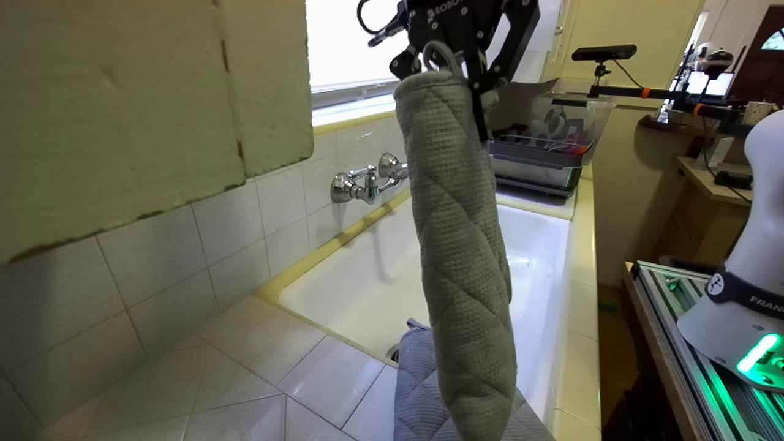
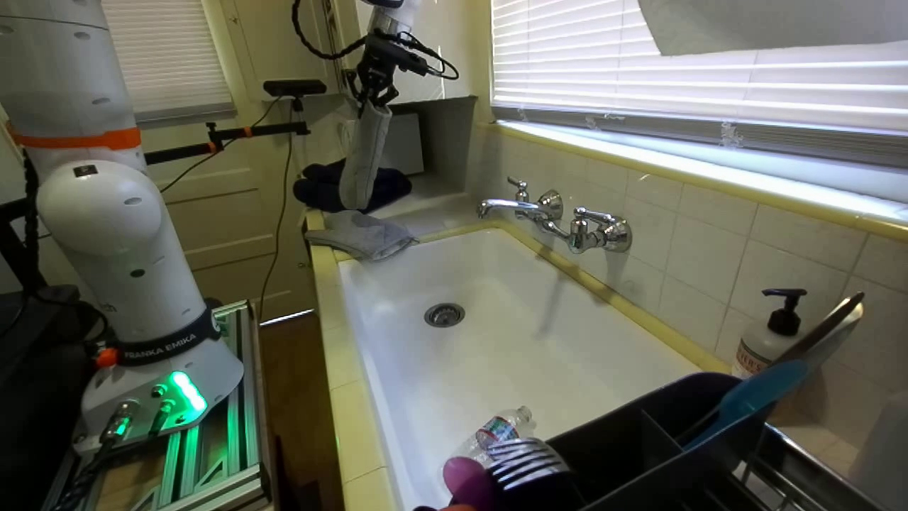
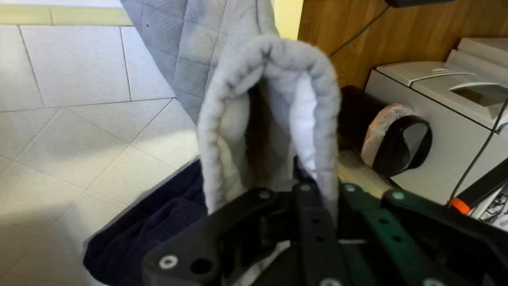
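A long grey quilted oven mitt (image 1: 463, 242) hangs from my gripper (image 1: 481, 110), which is shut on the edge of its cuff. In the wrist view the mitt's open cuff (image 3: 328, 119) faces the camera, with one side of the rim caught between the fingers of the gripper. A second grey quilted piece (image 2: 362, 234) lies over the counter corner at the sink's edge. In exterior view 2 the hanging mitt (image 2: 366, 162) is upright just behind that piece, in front of a dark cloth; whether its tip touches anything I cannot tell.
Beside the counter pieces lies a dark navy cloth (image 3: 147, 228). The white sink (image 2: 511, 341) holds a clear plastic bottle (image 2: 502, 430) near a utensil rack (image 2: 664, 434). A chrome faucet (image 2: 545, 209) juts from the tiled wall. Bare tiles (image 3: 85, 157) lie left of the cloth.
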